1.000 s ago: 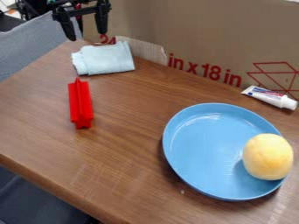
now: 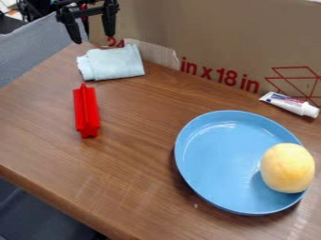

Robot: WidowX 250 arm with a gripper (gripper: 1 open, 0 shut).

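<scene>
My black gripper (image 2: 92, 28) hangs at the top left, open with nothing between its fingers, above a folded pale cloth (image 2: 111, 64) at the back left of the table. A long red object (image 2: 86, 112) lies to the left of centre. At the right a blue plate (image 2: 215, 154) holds a round pale yellow object (image 2: 287, 170) on its right side. A white tube (image 2: 290, 103) with a printed label lies at the back right.
A cardboard wall (image 2: 220, 37) with red print stands along the back. The middle of the wooden table (image 2: 145, 122) is clear. Its left edge drops off toward the lower left.
</scene>
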